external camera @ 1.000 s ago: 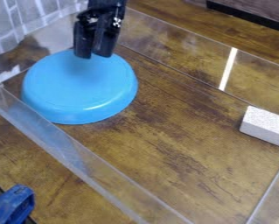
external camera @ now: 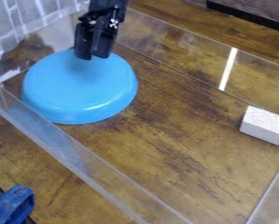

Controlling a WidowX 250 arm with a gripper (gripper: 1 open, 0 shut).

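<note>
The black gripper (external camera: 97, 42) hangs at the top of the view, over the back part of a round blue disc (external camera: 80, 92) on the wooden floor of a clear-walled tray. Its fingertips are small and dark, and whether they are open or shut is unclear.
A white block (external camera: 267, 126) lies at the right edge. A blue object (external camera: 10, 206) sits at the lower left corner, outside the clear wall. The wooden surface (external camera: 183, 131) to the right of the disc is free. A white tiled wall stands at the top left.
</note>
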